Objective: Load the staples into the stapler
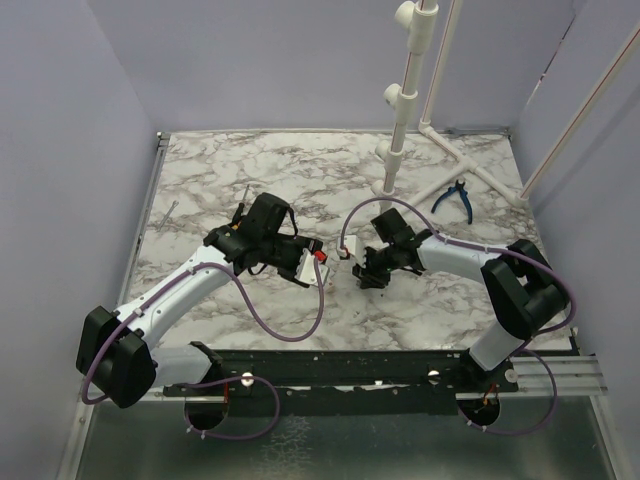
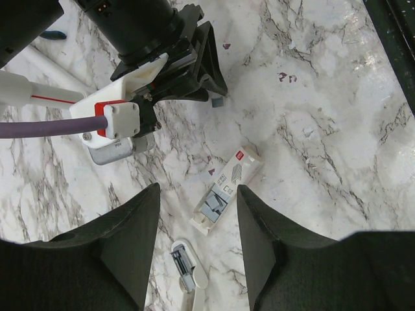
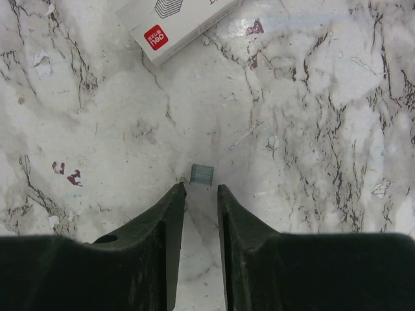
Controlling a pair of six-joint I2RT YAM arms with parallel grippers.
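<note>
A small grey block of staples point(image 3: 201, 175) lies on the marble table just beyond the fingertips of my right gripper, whose fingers stand apart with a narrow gap and nothing between them. My left gripper is open above a white staple box point(image 2: 225, 188) with a red label. Below that box in the left wrist view lies a white stapler point(image 2: 188, 272) with its metal channel showing. In the top view both arms reach toward the middle of the table, hiding most of these items.
Blue-handled pliers point(image 1: 452, 200) lie at the back right beside a white pipe frame point(image 1: 460, 158). The back left and front middle of the table point(image 1: 200, 170) are mostly clear.
</note>
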